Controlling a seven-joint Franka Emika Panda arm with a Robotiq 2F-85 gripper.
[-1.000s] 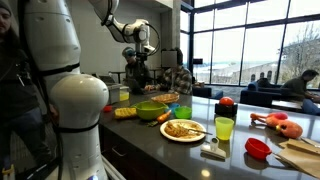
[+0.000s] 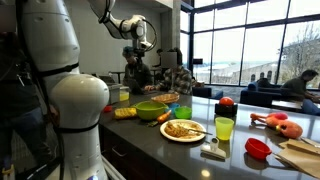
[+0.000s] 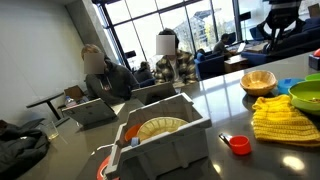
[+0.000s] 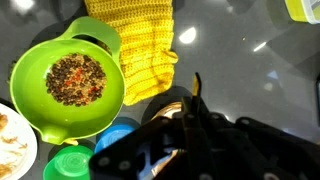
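Observation:
High above the far end of the counter, my gripper (image 2: 138, 50) hangs well clear of the dishes in exterior view 1. In the wrist view the gripper is closed around a thin orange-brown piece (image 4: 197, 84) whose tip sticks out past the fingers; its full shape is hidden. A green bowl (image 4: 76, 88) with dark and reddish bits inside lies to the left below. Beside it is a yellow knitted cloth (image 4: 135, 40). Partly behind the gripper shows a wicker basket (image 3: 258, 82).
A plate of food (image 2: 183, 130), a yellow cup (image 2: 224, 128) and a red bowl (image 2: 258, 149) stand on the near counter. A grey bin (image 3: 165, 135) and small red cup (image 3: 240, 145) are elsewhere. Bare dark counter (image 4: 235, 70) lies right of the cloth.
The gripper has shifted and turned slightly at the far end of the counter. The dishes on the counter look unmoved.

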